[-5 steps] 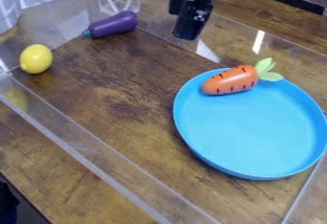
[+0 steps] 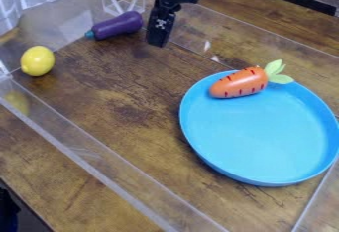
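My black gripper (image 2: 162, 30) hangs at the top centre of the camera view, open, just right of a purple eggplant (image 2: 115, 24) lying on the wooden surface. An orange carrot (image 2: 239, 83) with green leaves lies on the upper part of a blue plate (image 2: 259, 135) at the right. A yellow lemon (image 2: 38, 61) rests at the far left.
Clear plastic walls run along the left and back of the work area and diagonally across the lower left. The wooden surface (image 2: 126, 102) between lemon and plate is free.
The gripper has moved left across the back, from above the middle-right toward the eggplant. The eggplant, lemon, carrot and plate have not moved.
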